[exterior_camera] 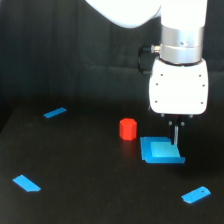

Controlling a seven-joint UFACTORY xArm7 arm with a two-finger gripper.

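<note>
A red block stands on the dark table just left of a blue square. Within the blue square shows a lighter, cyan patch; whether it is a separate thing or a marking is unclear. My gripper points down from the white hand, in front of or above the right part of the blue square. Its dark fingers appear as one narrow shape, so their opening cannot be made out. The red block is apart from the gripper, to its left.
Blue strips lie on the table at the back left, the front left and the front right. Most of the left and middle of the table is bare. A dark curtain hangs behind.
</note>
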